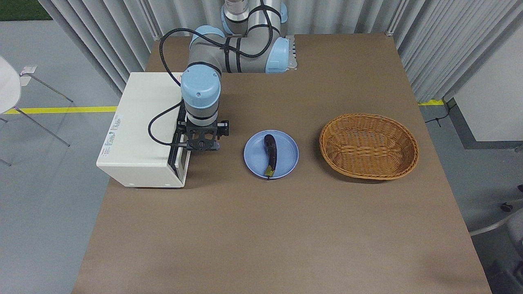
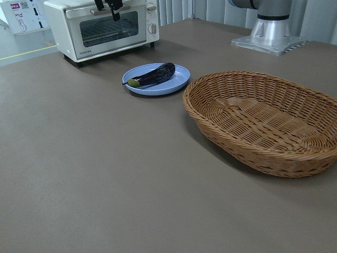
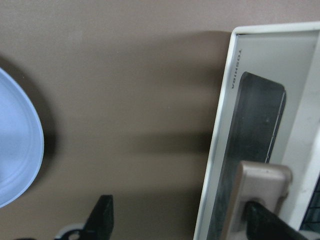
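Note:
My gripper is at the front of the white toaster oven [image 1: 137, 132]. In the wrist view its two black fingers stand apart, the right one against the oven's handle [image 3: 255, 185], the left one over the table. In the left view the oven door [image 2: 95, 34] shows its glass and handle, with the gripper tips at its upper part; the door appears slightly tilted in the wrist view. Beside the oven a dark eggplant [image 1: 271, 152] lies on a blue plate [image 1: 252, 157].
A wicker basket [image 1: 367, 147] stands right of the plate on the brown table [image 1: 284, 230]. The table's front area is clear. The arm's base [image 2: 268, 42] is at the back.

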